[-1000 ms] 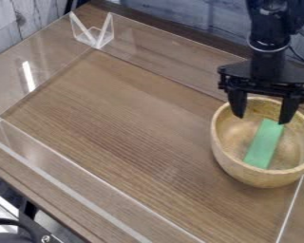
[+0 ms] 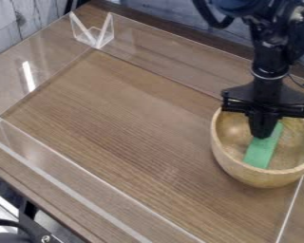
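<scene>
A wooden bowl (image 2: 237,164) sits at the right of the table, with a green block (image 2: 260,154) lying inside it. My black gripper (image 2: 260,124) reaches down from the top right into the bowl, its tip over the upper end of the block and hiding part of it. The fingers are dark and crowded together; whether anything is between them is hard to see.
The wooden table (image 2: 98,123) is clear across its middle and left. A clear acrylic V-shaped stand is at the back left. A dark cable lies at the bottom left corner.
My gripper has moved down into the bowl, to the upper end of the green block. The bowl and block look unmoved.
</scene>
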